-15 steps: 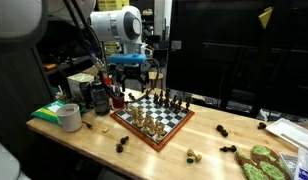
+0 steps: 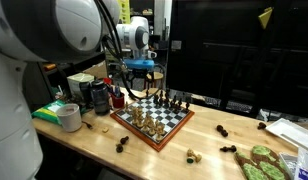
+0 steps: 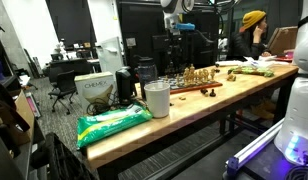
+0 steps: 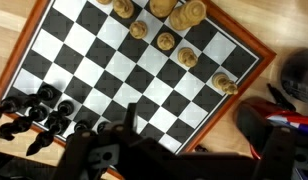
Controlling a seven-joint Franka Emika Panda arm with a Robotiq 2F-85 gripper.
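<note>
A chessboard (image 2: 169, 115) with a reddish-brown frame lies on the wooden table. Several light tan pieces (image 2: 148, 125) stand along its near side, and dark pieces (image 2: 174, 101) along its far side. Seen from above in the wrist view, the tan pieces (image 4: 187, 57) run across the top, while dark pieces (image 4: 56, 124) cluster at lower left. My gripper is over the board, its fingers wide apart with nothing between them. Empty squares show in the gap. The gripper partly covers the board's lower edge.
Left of the board are a white mug (image 2: 69, 117), dark jars (image 2: 99, 97) and a red cup (image 2: 118, 100). Loose dark pieces (image 2: 222, 131) and a tan piece (image 2: 193, 156) lie on the table. A green patterned item (image 2: 260, 164) and white tray (image 2: 292, 132) are at right.
The arm's wrist has shifted right in exterior view 1, and its upper links now fill more of the upper left. The board and pieces look unmoved.
</note>
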